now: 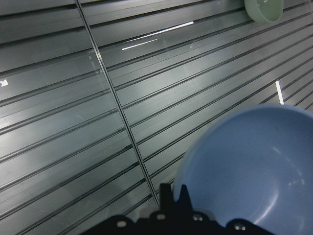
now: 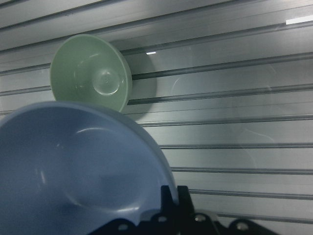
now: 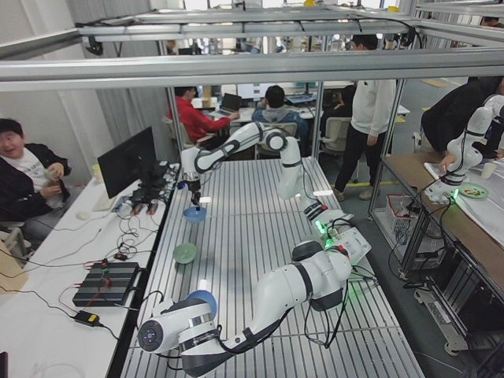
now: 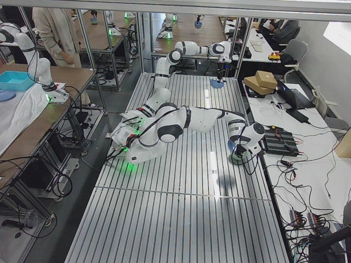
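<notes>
In the left wrist view my left gripper is shut on the rim of a blue bowl (image 1: 249,171), which is the near bowl in the camera left view. In the right wrist view my right gripper is shut on the rim of another blue bowl (image 2: 78,161), the far bowl in the camera left view. A green bowl (image 2: 88,73) stands on the slatted table (image 3: 244,228) between the two blue bowls, close beyond the right one.
A desk (image 3: 55,260) with monitor, power units and cables runs along the left side in the camera left view. Arm bases and cables occupy the table's right side. People sit and stand around the frame, outside the table.
</notes>
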